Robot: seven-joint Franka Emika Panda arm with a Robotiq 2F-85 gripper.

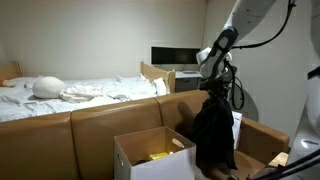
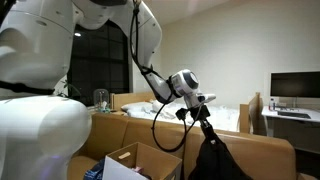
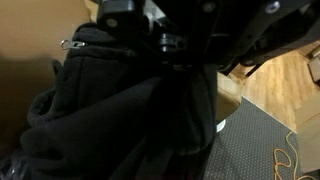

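Note:
A black garment [image 1: 214,130] hangs from my gripper [image 1: 217,91] in front of the brown sofa's right part. In exterior view 2 the dark cloth [image 2: 215,158] drops from the gripper [image 2: 204,118] down over the sofa backrest. Up close in the wrist view, bunched black fabric [image 3: 110,115] with a metal zipper pull [image 3: 73,44] fills the space at the fingers. My fingers are dark against the dark cloth, so their exact grip is hard to make out. The garment's lower end is partly hidden in exterior view 2.
An open cardboard box [image 1: 155,155] with a few items inside stands left of the garment. The brown sofa [image 1: 90,130] runs along the back, with a white-covered bed [image 1: 80,91] behind it. A monitor stands on a desk [image 2: 290,116].

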